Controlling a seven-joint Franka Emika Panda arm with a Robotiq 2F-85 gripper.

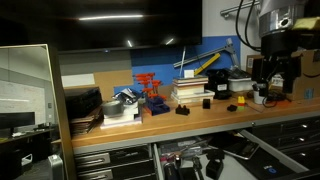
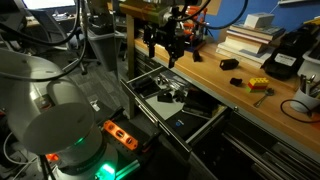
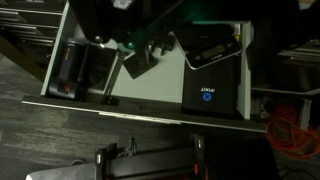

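Observation:
My gripper hangs from the arm, above the pulled-out drawer, and its fingers are apart. In the wrist view the gripper shows two dark, spread fingers at the top edge, with nothing visibly held between them. Inside the drawer lie a black box with a small blue logo, a digital scale and a black bulky tool. The dark fingers at the top of the wrist view hide part of the drawer. In exterior view 1 the gripper is at the right, before the workbench.
The wooden workbench behind the drawer carries stacked books, red clamps and a metal pot. A red and yellow block sits near the bench edge. Orange cable lies beside the drawer. Open air surrounds the gripper.

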